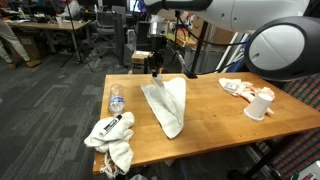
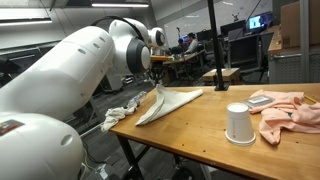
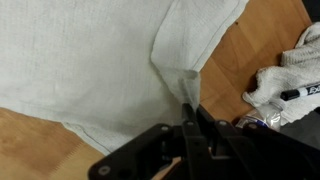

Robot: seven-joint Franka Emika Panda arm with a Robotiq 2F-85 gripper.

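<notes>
A white cloth (image 1: 168,108) lies on the wooden table with one part pulled up into a peak. My gripper (image 1: 156,74) is above the table at the top of that peak, shut on the cloth. In the wrist view the pinched fold rises to the gripper, while the rest of the white cloth (image 3: 80,60) spreads flat beneath. From the other side, the cloth (image 2: 168,103) slopes up to my gripper (image 2: 156,80), its lower part still resting on the table.
A clear bottle (image 1: 117,100) lies on its side at the table's left side, near a crumpled whitish cloth (image 1: 112,140) with a marker (image 1: 112,124) on it. A white cup (image 2: 239,124) and a pinkish cloth (image 2: 288,115) occupy the other end. Bare wood (image 1: 215,120) lies between.
</notes>
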